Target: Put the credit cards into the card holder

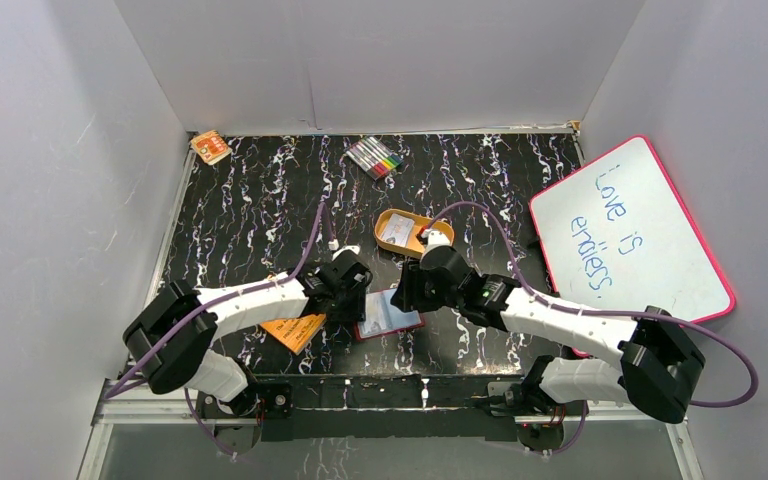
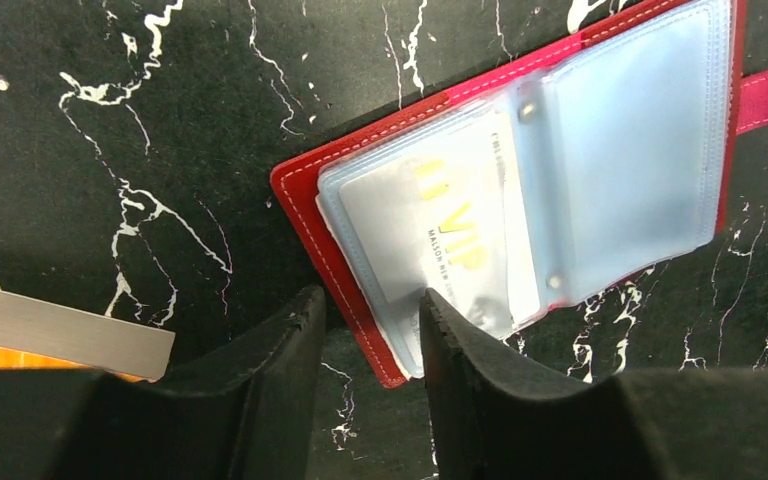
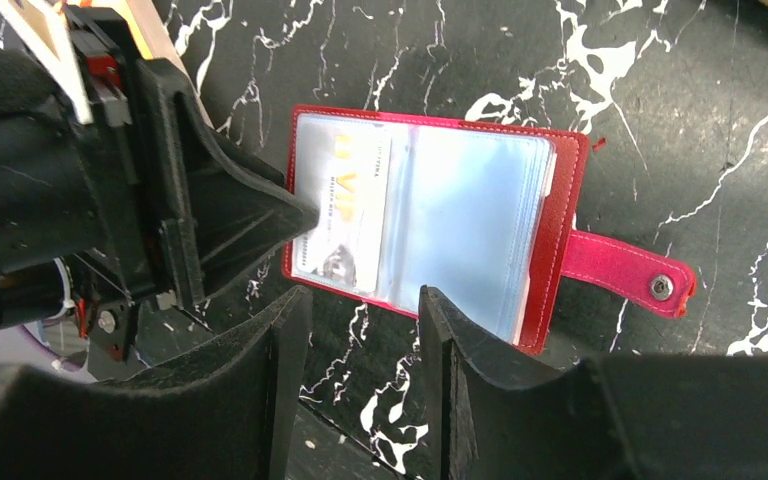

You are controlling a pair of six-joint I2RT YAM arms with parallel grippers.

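Observation:
The red card holder (image 2: 300, 190) lies open on the black marble table, its clear sleeves facing up. A card printed "VIP" (image 2: 440, 220) sits in its left sleeve; the right sleeve (image 3: 470, 220) is pale blue. My left gripper is part open over the holder's lower left corner, nothing seen between its fingers. My right gripper stands open just off the holder's near edge, fingers empty. A yellow tray (image 1: 420, 221) behind the right gripper holds a pale card (image 1: 397, 229).
An orange book (image 1: 290, 335) lies left of the holder. Markers (image 1: 373, 157) and an orange packet (image 1: 211, 147) are at the back. A whiteboard (image 1: 630, 230) fills the right side. The back right of the table is otherwise clear.

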